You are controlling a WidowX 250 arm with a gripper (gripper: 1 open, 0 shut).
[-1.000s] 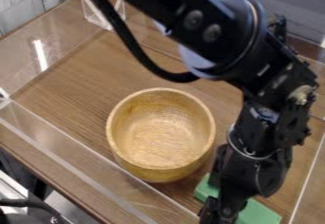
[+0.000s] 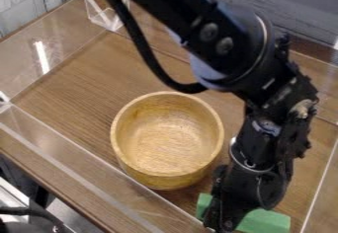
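My gripper (image 2: 224,202) is low at the bottom right, shut on a green block (image 2: 264,219) that lies at the near edge of the wooden surface and is partly hidden by the gripper. The fingertips are dark and hard to make out against it. A yellow round bowl (image 2: 165,138) stands just left of the gripper.
The wooden surface (image 2: 79,89) is clear to the left of and behind the bowl. Clear panels run along its left and near edges. A small clear container (image 2: 106,10) is at the back left. A black cable lies at the bottom left.
The arm and gripper have lowered slightly and tilted since a second ago. The green block has shifted a little with the gripper.
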